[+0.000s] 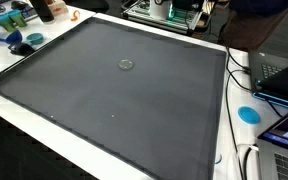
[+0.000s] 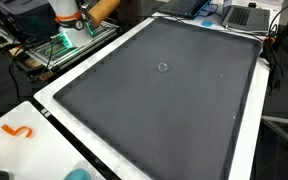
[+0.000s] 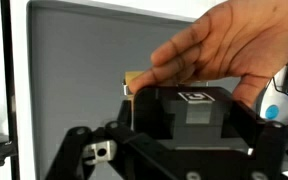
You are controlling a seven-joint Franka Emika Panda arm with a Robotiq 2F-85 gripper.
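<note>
The wrist view shows my gripper at the bottom, its dark linkage spread to both sides; it is open. Just beyond it a person's hand (image 3: 199, 50) reaches in from the upper right, fingers pointing left. A dark piece with a pale grey patch (image 3: 196, 107) shows below the palm, and I cannot tell whether it is a separate object. By the fingertips is a small tan thing (image 3: 134, 78), mostly hidden. On the grey board lies a small round clear piece (image 1: 126, 64), also seen as a ring (image 2: 163, 68) in the second exterior view.
The grey board (image 1: 104, 95) is otherwise bare, with white table around it. Laptops (image 1: 279, 155) and a blue disc (image 1: 249, 115) stand along the right side. Clutter with a dark blue item (image 1: 22, 48) sits at the upper left. An orange piece (image 2: 22, 130) lies left of the board.
</note>
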